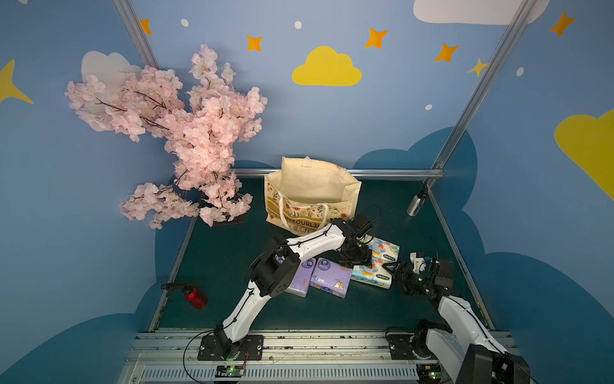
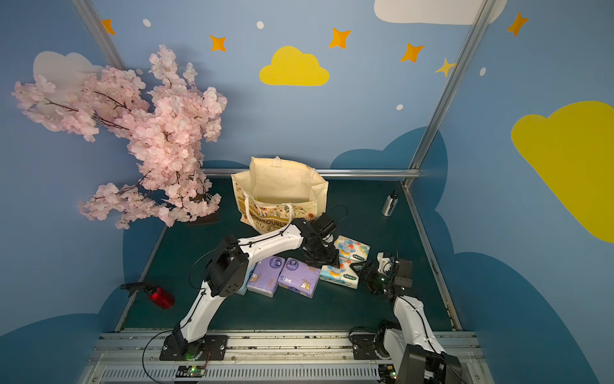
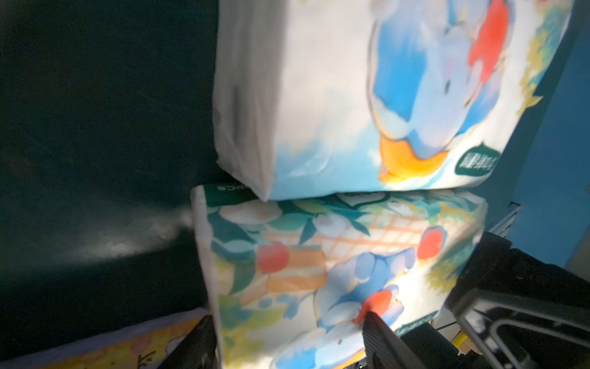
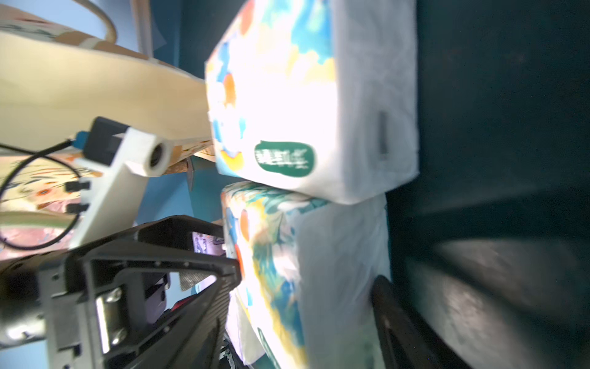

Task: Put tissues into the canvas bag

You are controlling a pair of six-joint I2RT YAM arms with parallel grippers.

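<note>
The canvas bag (image 1: 310,192) stands upright at the back. Two white patterned tissue packs, a rear one (image 2: 351,247) and a front one (image 2: 339,275), lie touching right of two purple packs (image 2: 298,277) (image 2: 265,275). Another pack is partly hidden behind the left arm. My left gripper (image 1: 358,259) is shut on the front white pack, its fingertips at the pack's sides in the left wrist view. My right gripper (image 1: 397,274) is at that pack's right end, part open, its fingers either side of it in the right wrist view.
A pink blossom tree (image 1: 192,140) fills the back left. A red spray bottle (image 1: 195,295) lies at the left front, a silver bottle (image 1: 417,201) at the back right. The table (image 1: 211,256) is fairly clear at left middle.
</note>
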